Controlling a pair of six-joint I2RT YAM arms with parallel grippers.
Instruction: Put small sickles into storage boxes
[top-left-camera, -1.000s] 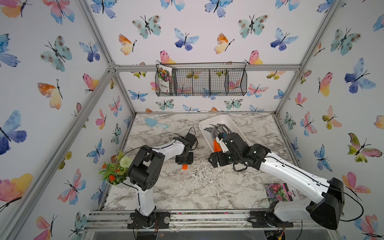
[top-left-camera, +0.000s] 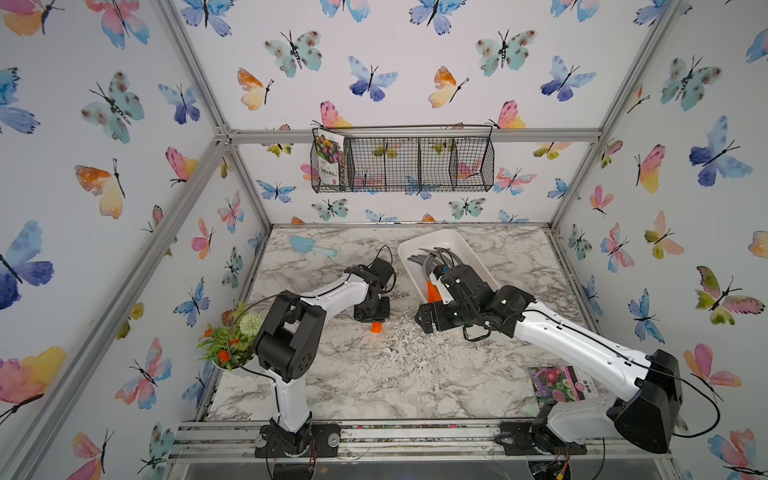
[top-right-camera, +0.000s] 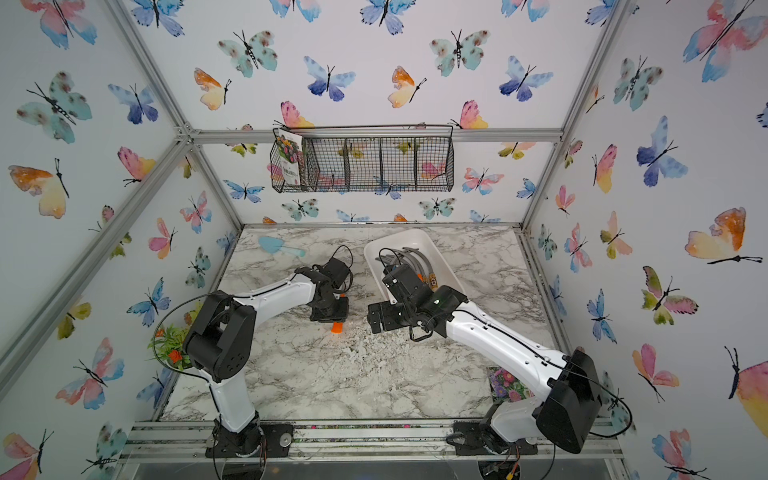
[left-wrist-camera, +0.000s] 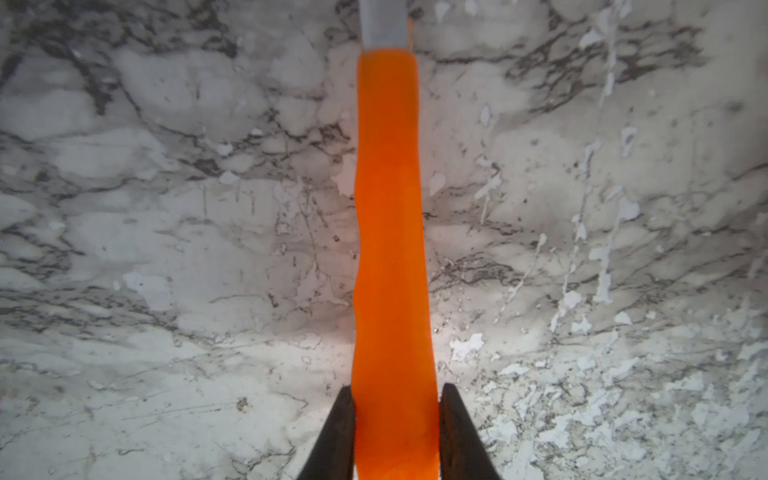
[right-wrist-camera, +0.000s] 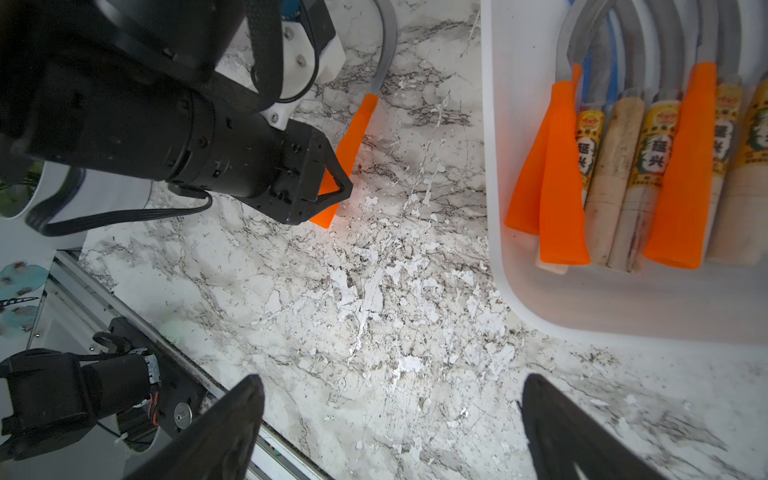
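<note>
A sickle with an orange handle (left-wrist-camera: 388, 224) lies beneath my left gripper (top-left-camera: 372, 312). In the left wrist view the handle runs between both fingertips; the fingers are part open around it, and whether they grip is unclear. A white plastic box (right-wrist-camera: 520, 296) holds several sickles with orange, wooden and labelled handles (right-wrist-camera: 564, 192). My right gripper (top-right-camera: 376, 317) hangs at the box's near left side, open and empty in the right wrist view.
A light blue trowel (top-left-camera: 312, 246) lies at the back left, a flower pot (top-left-camera: 228, 348) at the left edge, a picture packet (top-left-camera: 560, 384) at the front right. A wire basket (top-left-camera: 404, 164) hangs on the back wall. The front middle is clear.
My left gripper has moved slightly right and up in the top left view, and the orange handle's visible end with it. The right arm has shifted slightly.
</note>
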